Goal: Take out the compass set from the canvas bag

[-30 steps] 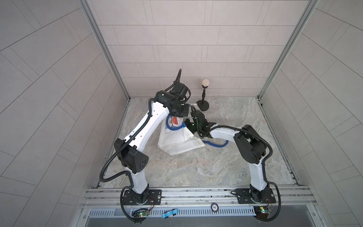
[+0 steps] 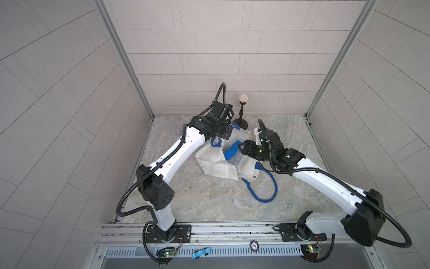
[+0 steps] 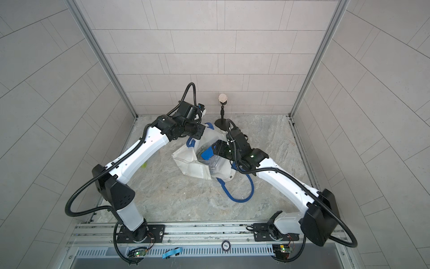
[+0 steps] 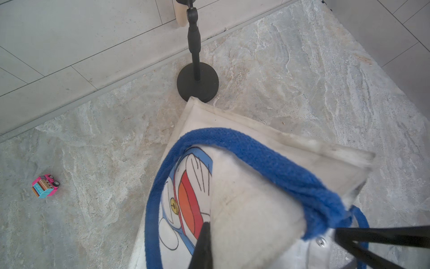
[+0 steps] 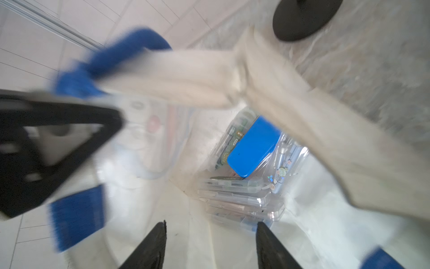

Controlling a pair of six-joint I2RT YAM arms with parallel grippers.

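Note:
The white canvas bag (image 2: 210,165) with blue handles lies open mid-table. Inside it, the right wrist view shows a blue case (image 5: 253,145) among several clear plastic cases (image 5: 233,197); which one is the compass set I cannot tell. My left gripper (image 2: 226,130) is over the bag's back, its dark fingers low in the left wrist view beside a blue strap and printed cartoon; it is shut, with the bag's white cloth pinched between its fingers. My right gripper hangs over the bag's mouth, part open, nothing between its fingers.
A black stand (image 2: 240,122) stands behind the bag against the back wall. A small pink and blue toy (image 4: 44,185) lies to the left. The table's front strip has a small blue item and a small round disc on it.
My right arm has swung right and toward the front, and the bag's mouth has opened, showing the blue case. My left gripper has shifted slightly right.

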